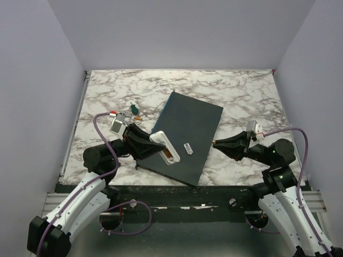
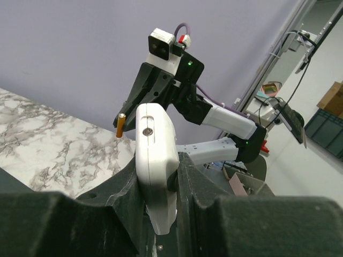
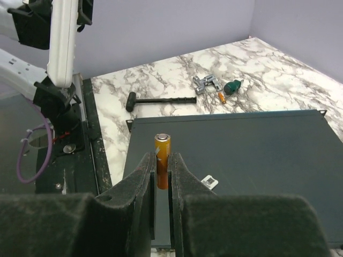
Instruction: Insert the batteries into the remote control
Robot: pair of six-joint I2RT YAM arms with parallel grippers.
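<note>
The white remote (image 1: 166,147) is held up over the dark mat by my left gripper (image 1: 155,144), shut on it; the top view shows its orange-brown battery compartment, while the left wrist view shows its narrow white side (image 2: 155,160). My right gripper (image 1: 215,142) is across the mat to the right, shut on an orange battery (image 3: 162,160) standing upright between the fingertips. A small white piece, probably the cover (image 1: 188,149), lies on the mat between the grippers.
A dark mat (image 1: 190,118) covers the middle of the marble table. At the left lie a green tool (image 1: 134,110), metal fittings (image 3: 206,83), another orange cell-like item (image 3: 221,97) and a black hammer (image 3: 161,100). The back and right of the table are clear.
</note>
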